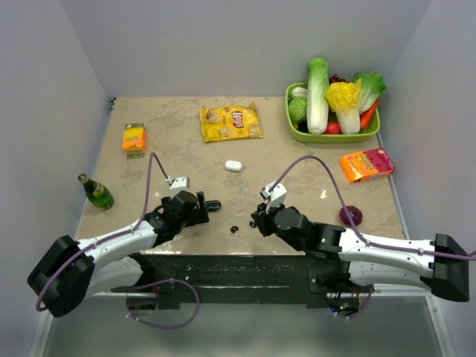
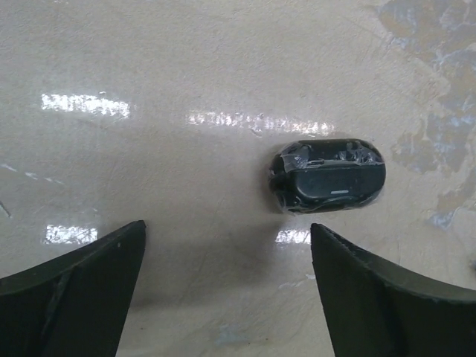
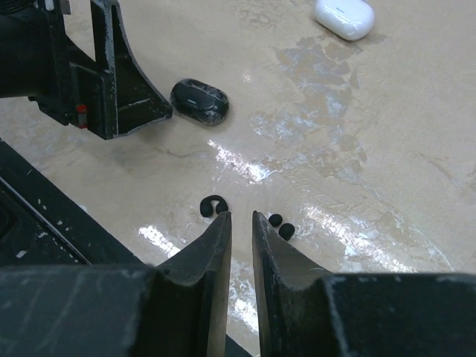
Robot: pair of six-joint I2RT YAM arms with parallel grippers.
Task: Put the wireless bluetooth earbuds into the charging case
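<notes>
A black charging case (image 2: 327, 177) lies on the table, just beside my open left gripper, whose fingers are apart with only table between them. In the right wrist view the case (image 3: 199, 101) sits by the left gripper's fingertips. Small black earbuds lie below it: one group (image 3: 221, 207) on the left, another pair (image 3: 286, 231) further right. My right gripper is held above them, fingertips close together with a narrow gap and nothing visible between.
A white case (image 1: 233, 166) lies behind. A chips bag (image 1: 230, 123), a vegetable basket (image 1: 327, 137), snack boxes, a green bottle (image 1: 99, 194) and an onion (image 1: 350, 215) stand around the edges. The middle is fairly clear.
</notes>
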